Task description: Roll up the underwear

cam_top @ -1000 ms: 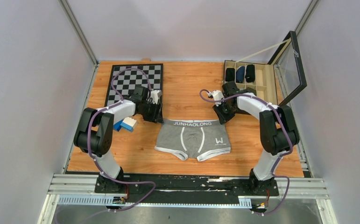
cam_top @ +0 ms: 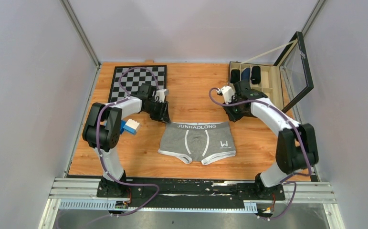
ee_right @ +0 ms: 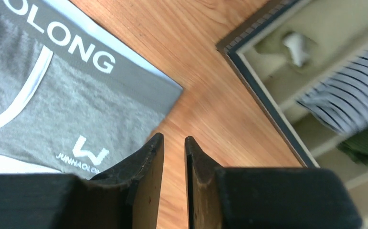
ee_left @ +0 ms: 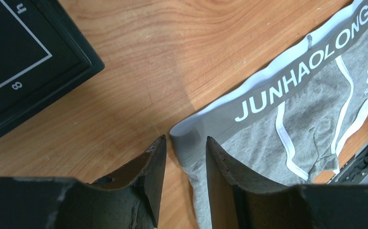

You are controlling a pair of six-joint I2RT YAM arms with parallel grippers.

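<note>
Grey boxer briefs (cam_top: 196, 143) lie flat on the wooden table, waistband with white JUNHAOLONG lettering toward the back. My left gripper is part open above the waistband's left corner (ee_left: 186, 131), nothing seen held between its fingers. My right gripper is part open with a narrow gap, nothing between its fingers, just beyond the waistband's right corner (ee_right: 165, 93) on the side toward the box.
A checkered board (cam_top: 136, 76) lies back left, with blue and white blocks (cam_top: 131, 128) left of the briefs. An open compartment box (cam_top: 268, 76) holds rolled dark items at back right. Bare table lies back centre.
My right arm has shifted right, its gripper moving slightly right off the waistband corner. My left gripper has moved slightly toward the waistband's left corner. The briefs look unchanged.
</note>
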